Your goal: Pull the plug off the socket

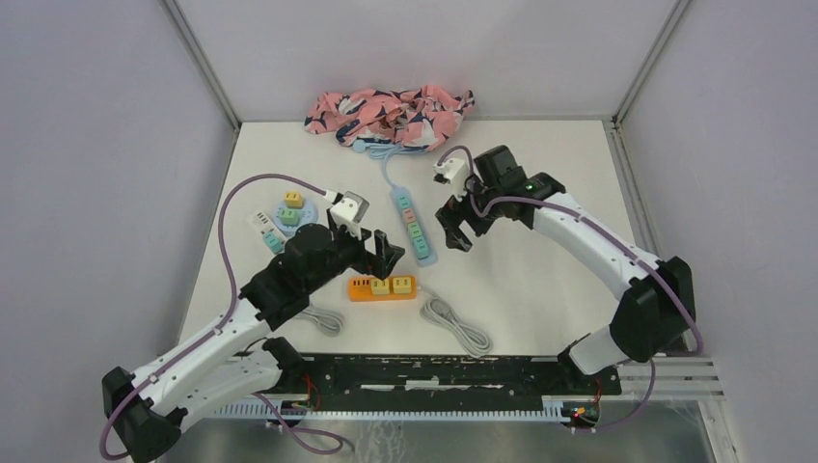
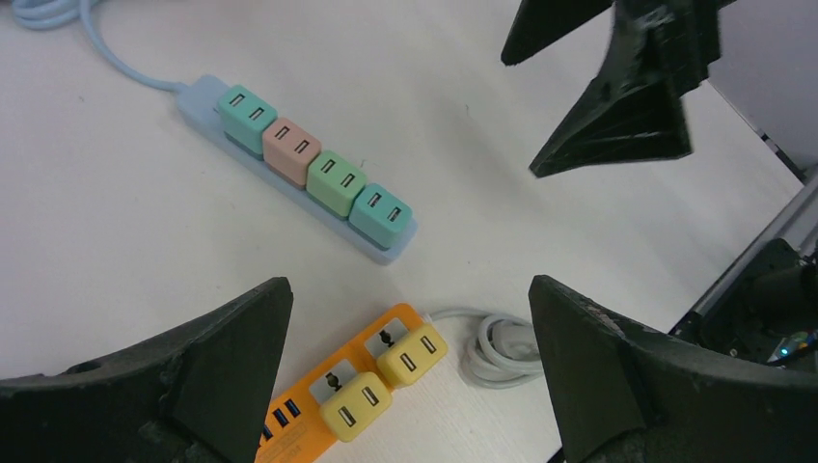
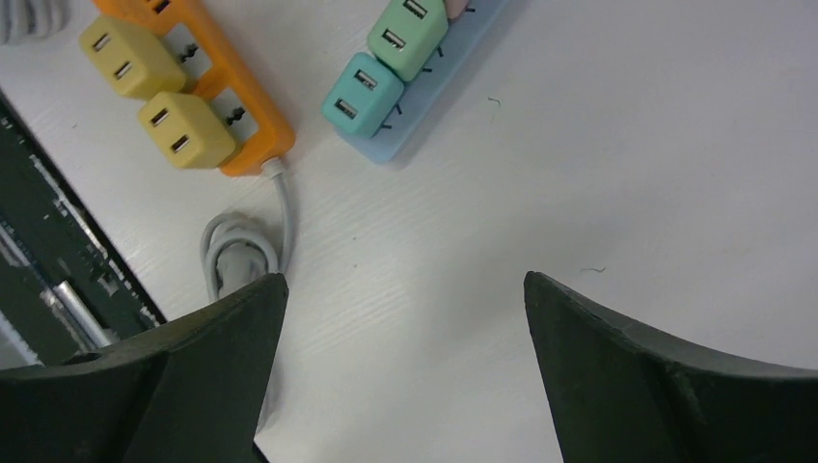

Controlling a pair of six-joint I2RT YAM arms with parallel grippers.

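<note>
A light blue power strip (image 2: 207,104) lies mid-table with a row of plugs in it: a pink plug (image 2: 291,149), a green plug (image 2: 337,181) and teal ones, such as the end plug (image 2: 381,214). In front of it is an orange strip (image 2: 312,410) bearing two yellow plugs, one a yellow plug (image 3: 188,130) near its cord end; other sockets are empty. My left gripper (image 1: 386,258) hangs open close to the blue strip's near end, above the orange strip. To the right of the blue strip, my right gripper (image 1: 453,230) is open too. Both hold nothing.
Coiled grey cord (image 1: 457,326) lies at the front, another grey coil (image 1: 322,320) at front left. A round blue strip (image 1: 307,214) with plugs and a white strip (image 1: 262,224) sit left. Pink cloth (image 1: 391,116) is bunched at the back. The table's right side (image 1: 540,289) is clear.
</note>
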